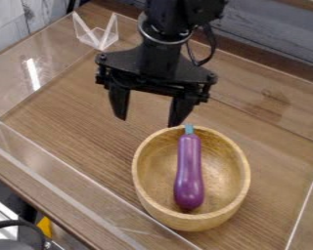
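My black gripper (152, 98) hangs over the middle of the wooden table, above and left of a tan bowl (160, 200). Its two fingers point down and stand wide apart, with nothing seen between them. In the bowl lies a long purple eggplant-like object (190, 176), upright in the view, with a small blue-green tip at its far end.
Bare tabletop (62, 137) lies free to the left and right of the bowl. A clear wire-like object (97, 29) stands at the back left. A dark cable or part sits at the lower left edge.
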